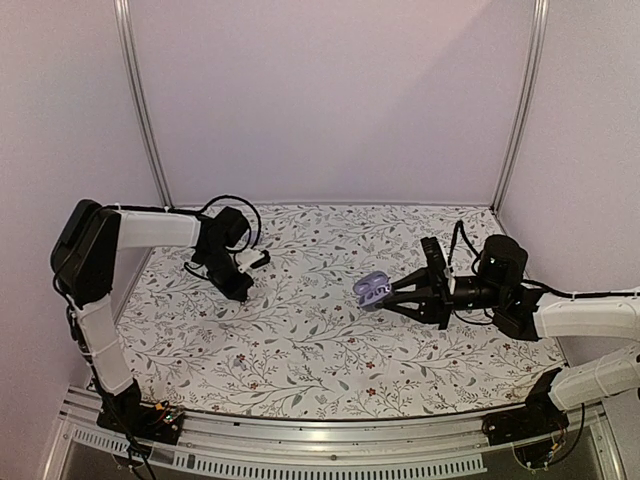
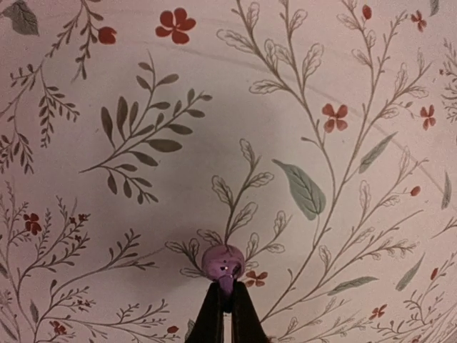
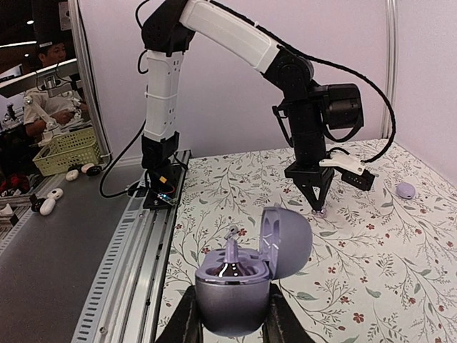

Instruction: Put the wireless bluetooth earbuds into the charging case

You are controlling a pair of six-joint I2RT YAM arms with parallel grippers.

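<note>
A purple earbud [image 2: 223, 261] shows in the left wrist view at the bottom centre, head outward over the floral surface. My left gripper is shut on its stem, low over the table on the left side of the top view. The purple charging case [image 3: 233, 304] has its lid [image 3: 289, 243] standing open. My right gripper [image 1: 388, 295] is shut around the case and holds it above the table. Out of the case rises a purple earbud-like piece [image 3: 231, 251]; how deep it sits cannot be told.
A round purple object [image 3: 405, 190] lies on the table beyond the left arm. Between the two grippers the floral tabletop [image 1: 310, 300] is clear. A metal rail [image 1: 330, 430] runs along the front edge, and pale walls [image 1: 330, 110] enclose the back and sides.
</note>
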